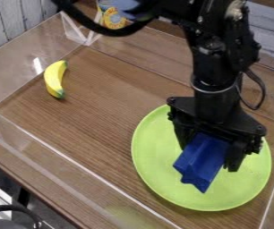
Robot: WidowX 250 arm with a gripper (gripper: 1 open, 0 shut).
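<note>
My black gripper (218, 134) reaches down from the top over a light green plate (164, 170), its lower end around a blue object (200, 168) that is on or just above the plate. The fingertips are mostly dark and overlapping, so whether they are shut on the blue object is unclear.
A yellow banana (55, 79) lies at the left near the clear tray wall. A yellow-labelled item stands at the back, partly behind the arm. The wooden floor between banana and plate is clear.
</note>
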